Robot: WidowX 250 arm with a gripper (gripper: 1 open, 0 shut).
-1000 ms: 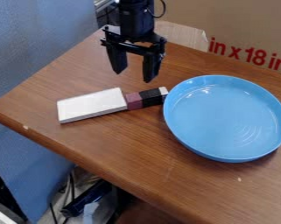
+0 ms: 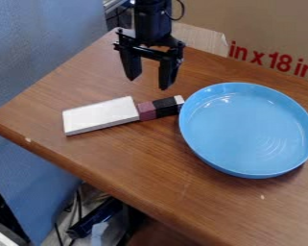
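A black gripper (image 2: 149, 67) hangs at the upper middle above the wooden table, open, with nothing between its two fingers. Below it lies a long block (image 2: 101, 115), white for most of its length, with a dark maroon section and a black section with a white tip toward its right end, which lies at the edge of a blue plate (image 2: 246, 132). The plate fills much of the right side of the table.
A cardboard box (image 2: 259, 29) with red print stands behind the table. A blue padded surface (image 2: 28, 77) runs along the left. The table (image 2: 130, 168) is clear in front of the block and at the upper left.
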